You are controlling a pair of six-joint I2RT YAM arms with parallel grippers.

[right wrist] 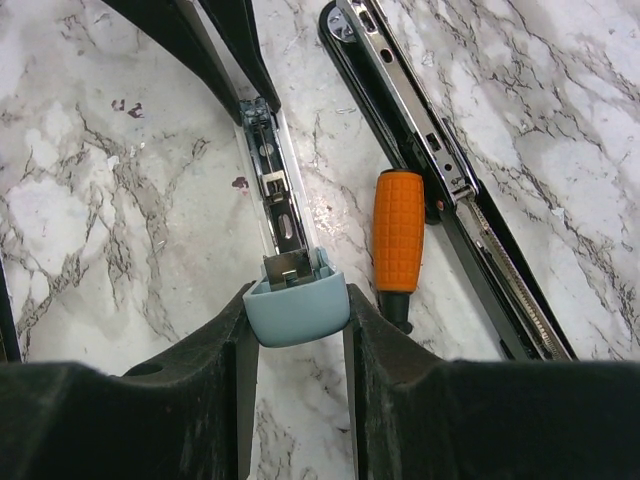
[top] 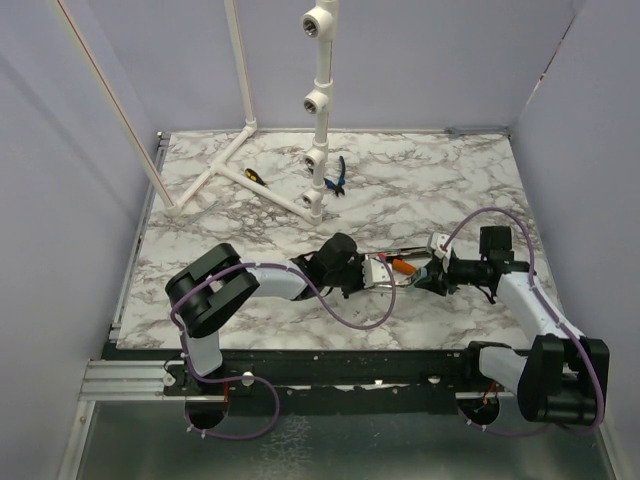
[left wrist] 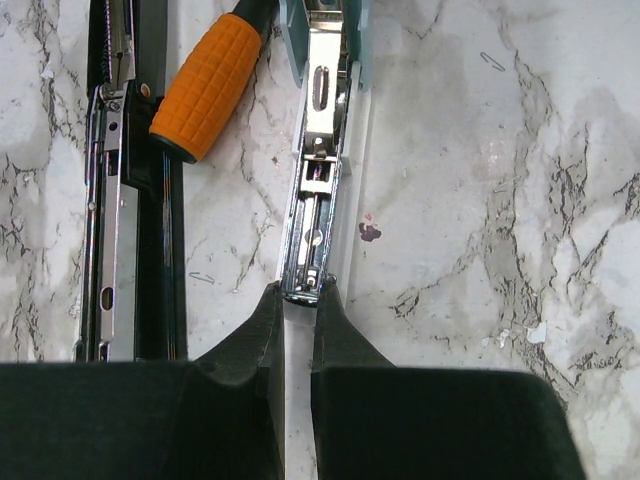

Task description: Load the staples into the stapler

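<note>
A slim stapler with a pale blue-grey body lies lengthwise between my two grippers, its metal magazine (left wrist: 318, 195) exposed from above. The front tip of that magazine is pinched by my left gripper, which is shut on it. At the opposite end, my right gripper is shut on the blue-grey end piece (right wrist: 300, 318). A whitish strip (left wrist: 355, 200) runs underneath the metal. Whether staples sit in the channel, I cannot tell. From the top view, the left gripper (top: 366, 276) and right gripper (top: 424, 278) face each other, hiding most of the stapler.
Close alongside lie a long black-and-metal stapler (right wrist: 425, 125) and an orange-handled tool (right wrist: 398, 230). Blue pliers (top: 337, 178) and a yellow-black screwdriver (top: 254, 176) are farther back, near a white pipe frame (top: 265, 189). A few loose staples (left wrist: 202, 278) dot the marble surface.
</note>
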